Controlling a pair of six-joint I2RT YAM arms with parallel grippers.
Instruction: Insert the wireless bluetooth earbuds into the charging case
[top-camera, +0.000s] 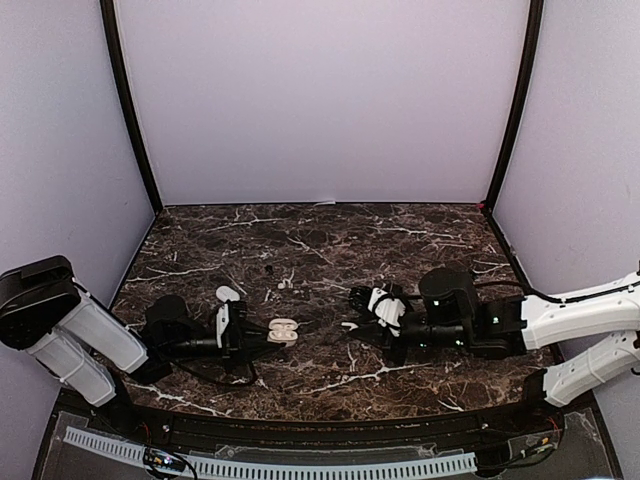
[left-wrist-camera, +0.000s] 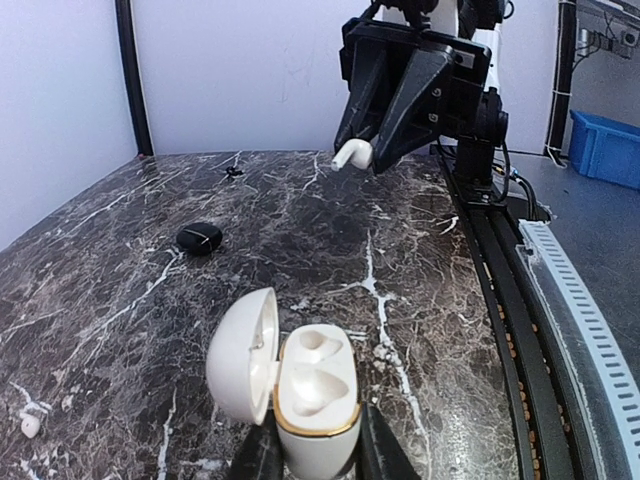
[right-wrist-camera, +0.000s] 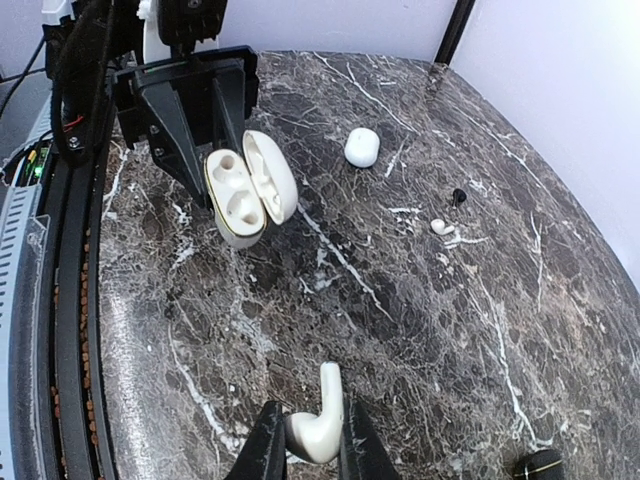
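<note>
The open white charging case, lid hinged to the side, is gripped upright by my left gripper; both earbud wells look empty in the left and right wrist views. My right gripper is shut on a white earbud, stem pointing out toward the case, held a short way apart from it and, in the left wrist view, higher up.
A closed white case, small white pieces, a small black piece and a black case lie on the marble table. The track runs along the front edge.
</note>
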